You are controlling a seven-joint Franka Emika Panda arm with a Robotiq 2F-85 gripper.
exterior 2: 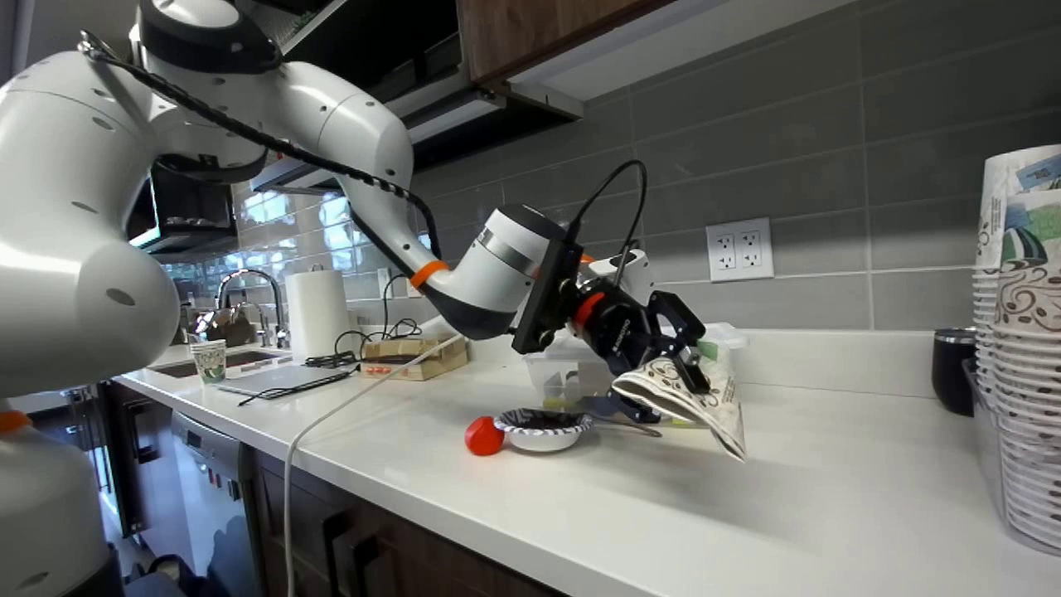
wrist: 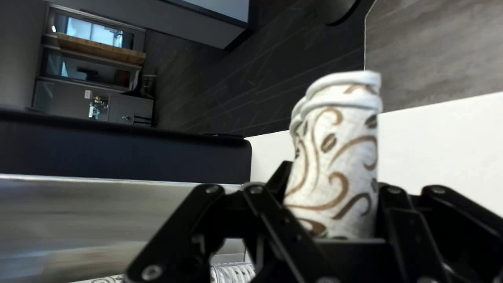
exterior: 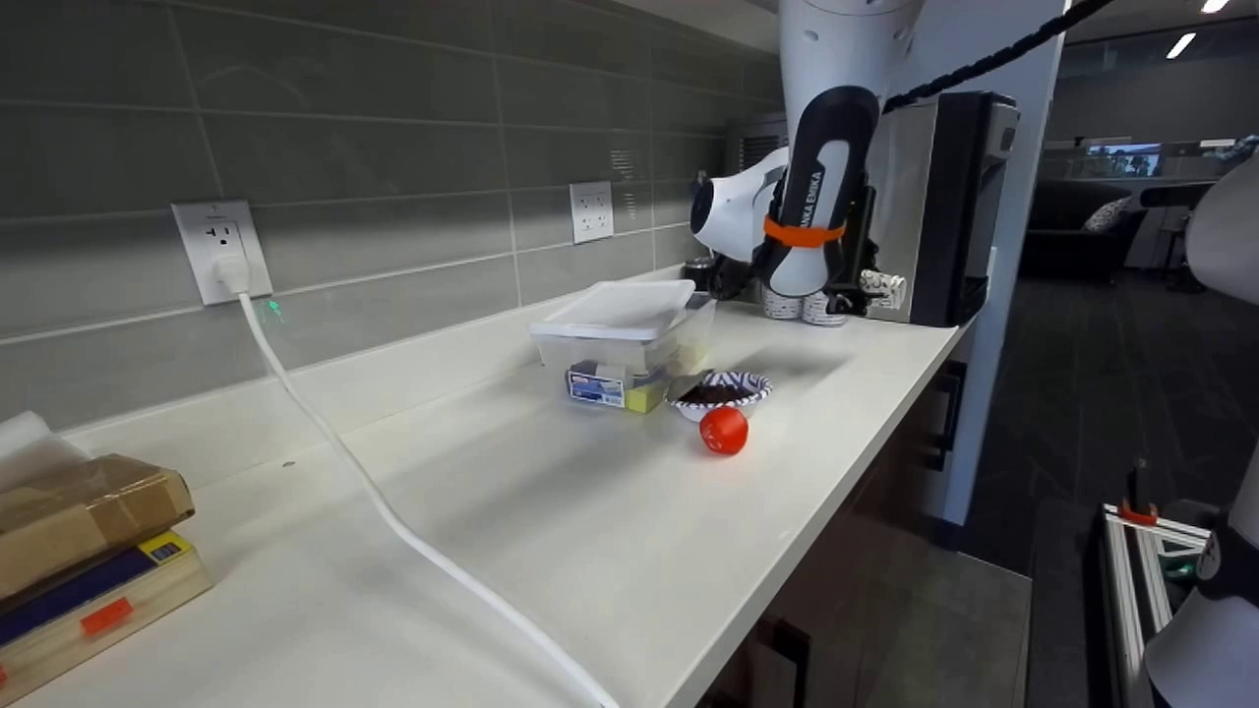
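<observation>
A white paper cup with brown swirls (wrist: 332, 160) is clamped between the black fingers of my gripper in the wrist view. Its end shows two rims, one just over the other, as if cups are nested. In exterior view 2 my gripper (exterior 2: 666, 388) hangs above the counter, right of the bowl, with the held cup (exterior 2: 724, 406) tilted over and clear of the surface. Exterior view 1 shows only a bit of this cup (exterior: 882, 287) beside the arm. Below the arm stands a patterned bowl (exterior 2: 542, 438) of dark contents, with a red round object (exterior 2: 484, 436) beside it.
Tall stacks of paper cups (exterior 2: 1024, 398) stand at the right in exterior view 2, near a black tumbler (exterior 2: 952, 371). A clear lidded bin (exterior: 620, 336) sits by the wall. The steel-and-black machine (exterior: 962, 206) borders the counter's far end. Counter front of the bin is mostly bare.
</observation>
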